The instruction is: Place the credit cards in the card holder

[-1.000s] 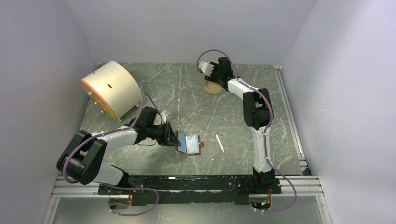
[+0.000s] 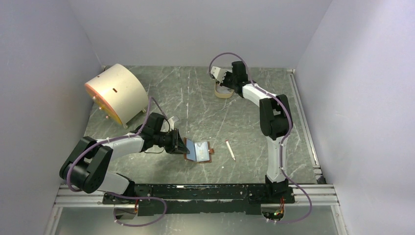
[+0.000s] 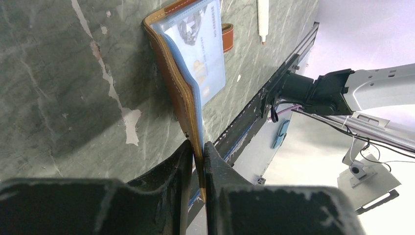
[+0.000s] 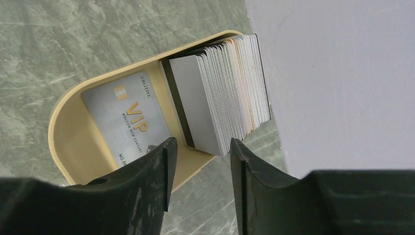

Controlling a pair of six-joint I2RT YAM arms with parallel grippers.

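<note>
The brown leather card holder lies open at the table's front middle, with blue and clear sleeves. My left gripper is shut on its cover edge. At the back, a tan box holds a flat card marked VIP and a stack of cards standing against its far end. My right gripper hangs over the box, part open, its fingertips at the lower end of the stack; I cannot tell whether they touch it.
A cream cylinder stands at the back left. A white pen lies right of the holder. Walls border the table; its centre is clear.
My right arm has shifted slightly to the right and toward the front over the box. The left arm and the holder look unchanged.
</note>
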